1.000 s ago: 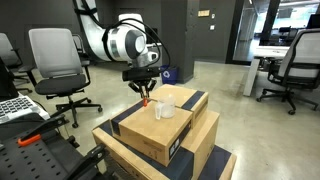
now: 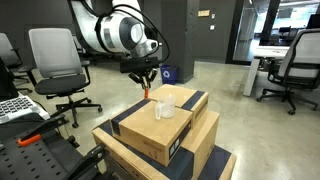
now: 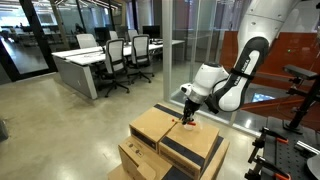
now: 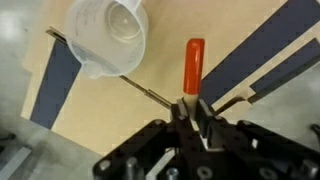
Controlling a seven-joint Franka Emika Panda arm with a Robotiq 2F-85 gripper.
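In the wrist view my gripper is shut on the pale lower end of a slim stick-like object (image 4: 194, 65) with an orange-red end. Exterior view 1 shows that orange end (image 2: 146, 94) hanging below the gripper, just above the left part of the cardboard box top (image 2: 150, 126). A translucent white cup (image 4: 105, 35) with a handle stands on the box, apart from the held object. The same cup (image 2: 166, 101) appears right of the gripper in exterior view 1. What the object is exactly, I cannot tell.
Several cardboard boxes with dark tape stand together. Bare box top is free in front of the cup. An office chair (image 2: 57, 70) and grey floor (image 2: 238, 110) surround the boxes.
My gripper has risen over the last second, carrying the orange-ended object up with it. The cup and boxes have stayed in place.
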